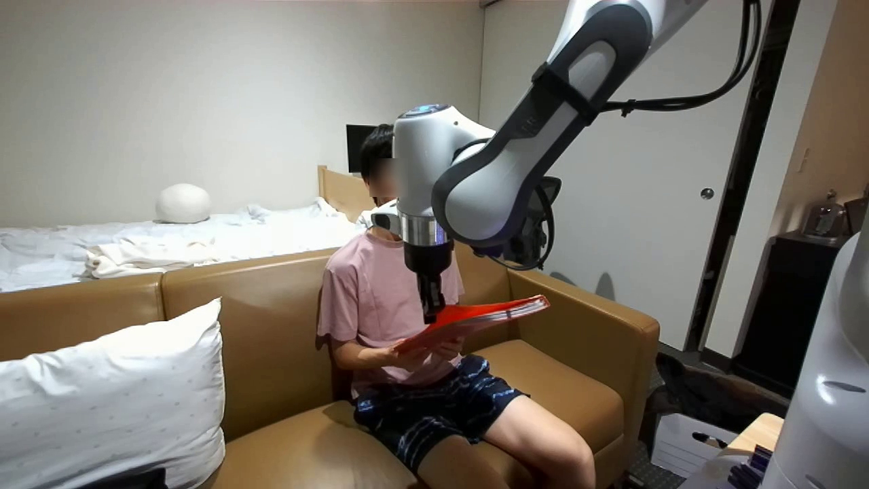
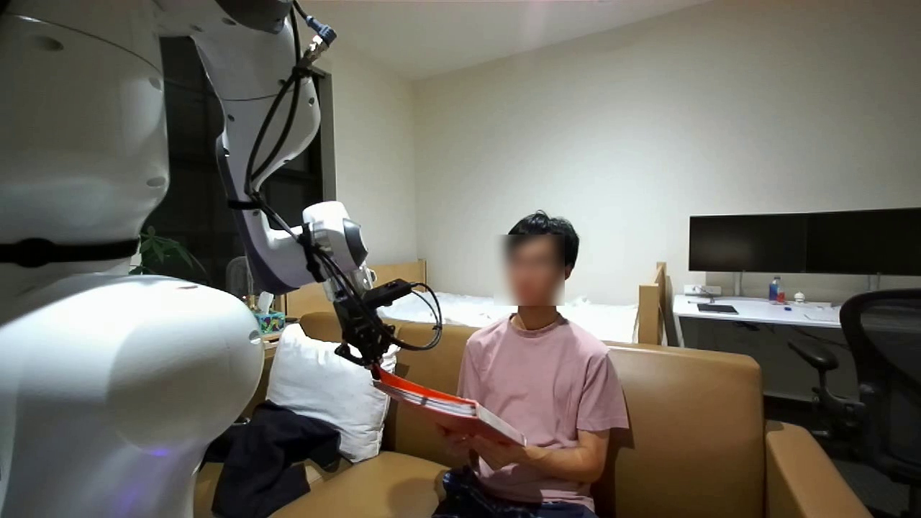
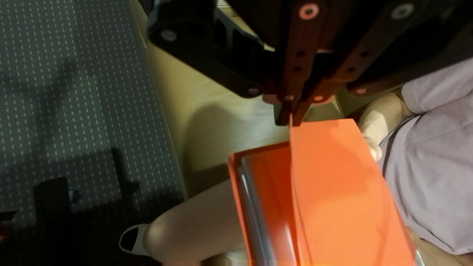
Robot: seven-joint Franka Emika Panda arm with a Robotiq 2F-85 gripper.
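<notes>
In the wrist view my gripper has its fingers together, shut on the edge of an orange cover (image 3: pixel 341 177). The cover is lifted at that edge and bows up from the folder below. Inside, clear sleeves (image 3: pixel 255 199) and the lower cover's red rim show to the left. A seated person in a pink shirt (image 2: pixel 548 380) holds the red-orange folder (image 2: pixel 492 419) from beneath with both hands. Seen from exterior view 1, my fingers (image 1: pixel 430 303) point down at the near part of the folder, which tilts up to the right.
The person's bare leg (image 3: pixel 195 226) lies under the folder. Around them are the tan couch (image 1: pixel 244 326), a white pillow (image 1: pixel 122 391) and dark cloth (image 2: pixel 268 457). Open air surrounds the arm above the couch.
</notes>
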